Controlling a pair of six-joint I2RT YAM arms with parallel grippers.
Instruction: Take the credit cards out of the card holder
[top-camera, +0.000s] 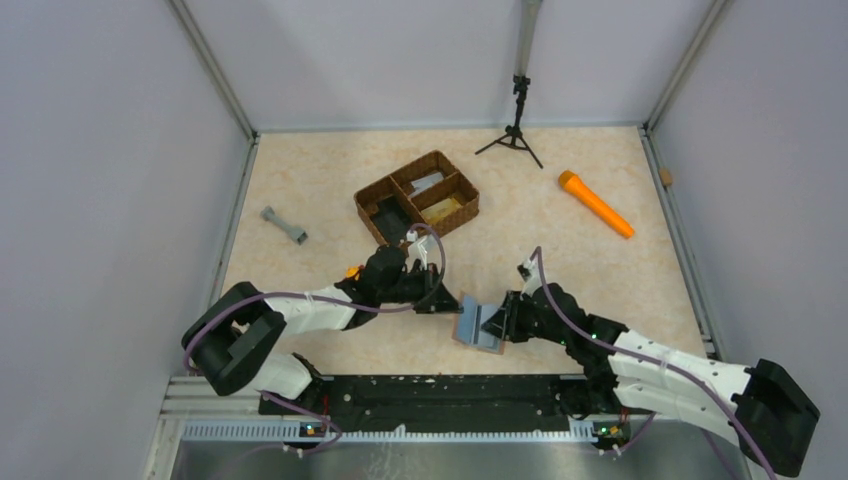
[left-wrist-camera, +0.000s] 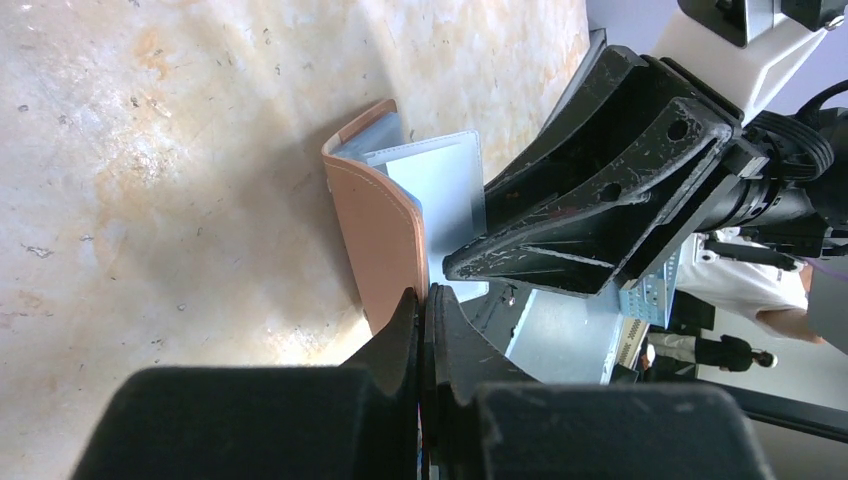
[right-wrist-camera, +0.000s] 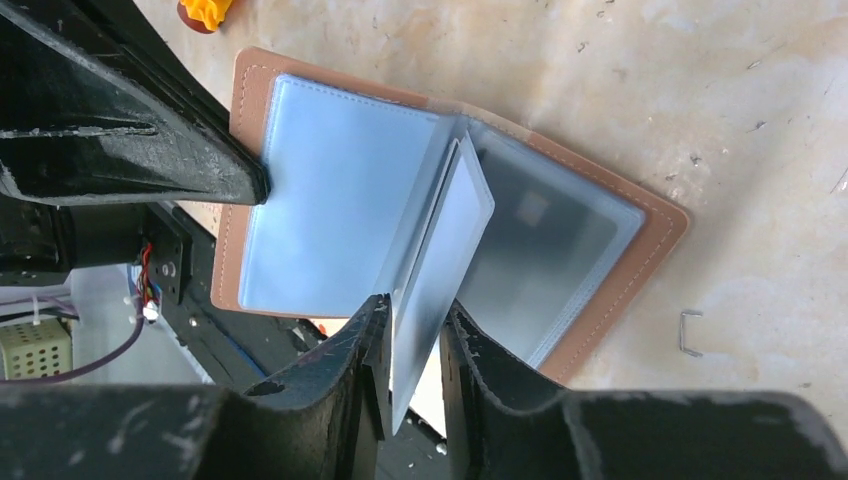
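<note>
The card holder (right-wrist-camera: 330, 200) is held open above the table, brown outside with pale blue clear pockets. A thin inner leaf (right-wrist-camera: 450, 250) stands up from its fold. My left gripper is shut on the edge of the brown cover; in the right wrist view its finger (right-wrist-camera: 225, 180) overlaps that edge. My right gripper is part open, with the leaf's lower part between its separated fingers. From above, the holder (top-camera: 467, 322) shows between the left gripper (top-camera: 460, 306) and the right gripper (top-camera: 490, 327). Separate cards cannot be made out.
A divided wicker basket (top-camera: 385, 186) sits behind the arms. An orange flashlight (top-camera: 597, 204) lies at the back right, a grey bolt-shaped piece (top-camera: 284, 225) at the left. A tripod (top-camera: 515, 130) stands at the back. Table between holder and flashlight is clear.
</note>
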